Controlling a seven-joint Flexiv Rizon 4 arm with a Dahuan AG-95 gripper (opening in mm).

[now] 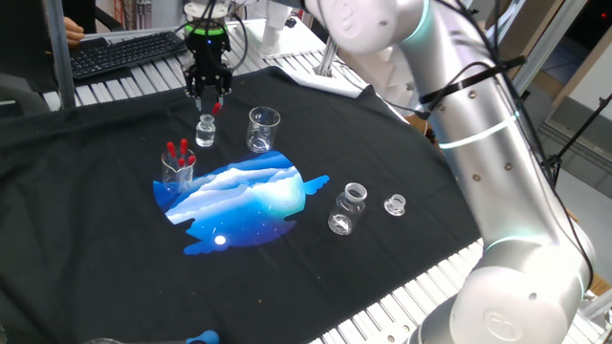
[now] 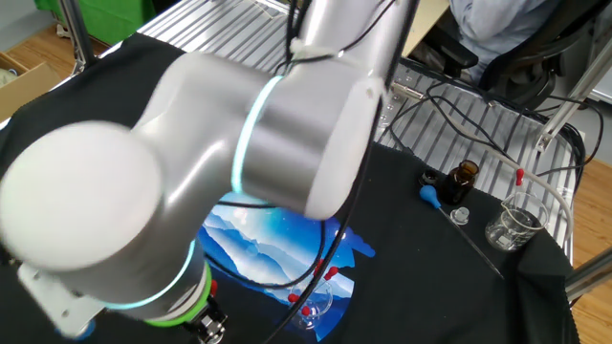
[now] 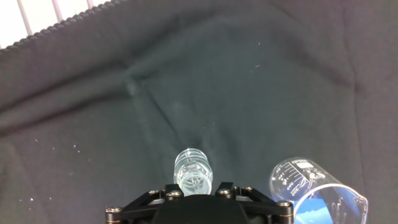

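A small clear bottle (image 1: 206, 132) with liquid stands upright near the far edge of the black cloth. My gripper (image 1: 208, 99) hangs above it, pointing down, its two fingers apart. A small red piece (image 1: 216, 109) shows by its right fingertip; what it belongs to is unclear. In the wrist view the bottle (image 3: 193, 172) lies just beyond the finger linkages, and the fingertips are out of sight. The second exterior view shows the gripper (image 2: 208, 330) only partly, at the bottom edge.
An empty beaker (image 1: 263, 130) stands right of the bottle, and a beaker with several red-topped droppers (image 1: 179, 168) in front-left. Right of a blue picture mat (image 1: 244, 205) are a clear jar (image 1: 347, 209) and a glass stopper (image 1: 395, 204). The cloth's front left has a beaker and a blue-bulbed dropper on it.
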